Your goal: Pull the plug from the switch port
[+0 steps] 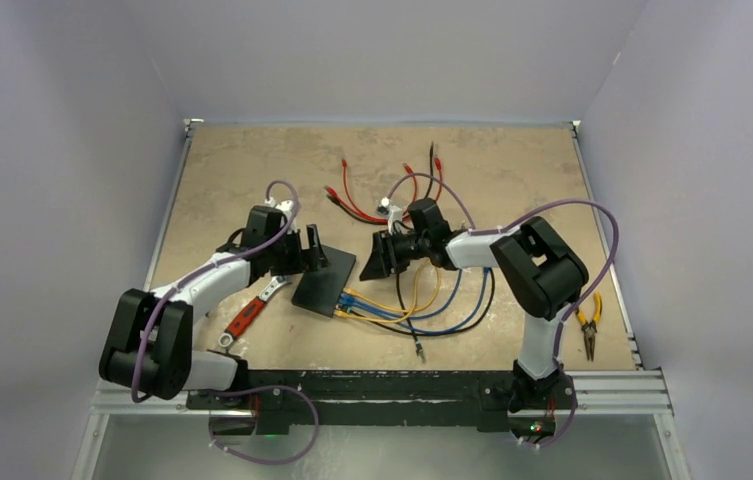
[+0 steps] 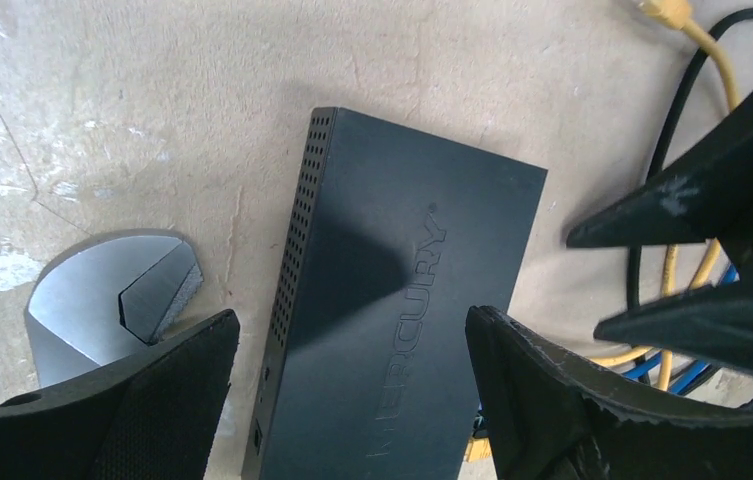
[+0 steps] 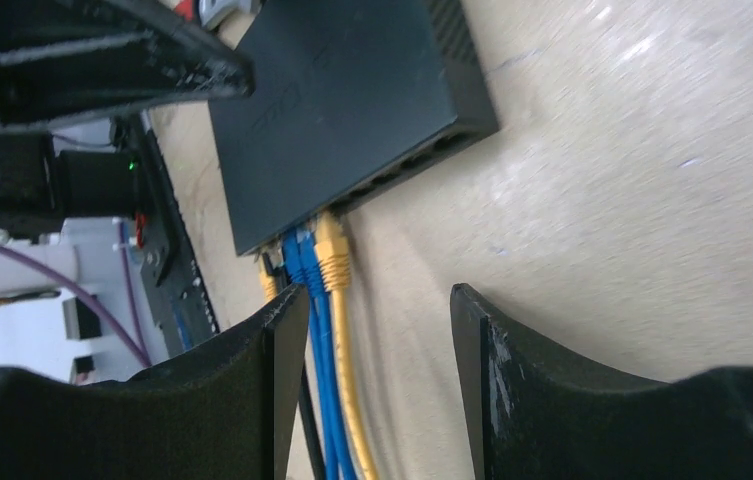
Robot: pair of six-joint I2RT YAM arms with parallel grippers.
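A flat black switch [image 1: 324, 280] marked MERCURY lies on the table, with several plugs seated in its right-hand side. In the right wrist view a yellow plug [image 3: 331, 250] is at the near end of the row, beside blue plugs [image 3: 302, 258] and a black one; another yellow plug [image 3: 268, 278] shows at the far end. My left gripper is open above the switch's upper left part, nothing between its fingers. Also open and empty, my right gripper hangs to the right of the switch, its left finger [image 3: 272, 370] near the plugged cables.
Loops of yellow, blue and black cable [image 1: 442, 325] spread right of the switch. A red-handled wrench [image 1: 248, 314] lies at its left, yellow pliers [image 1: 589, 325] far right. Red and black leads [image 1: 350, 200] lie behind. The back left of the table is clear.
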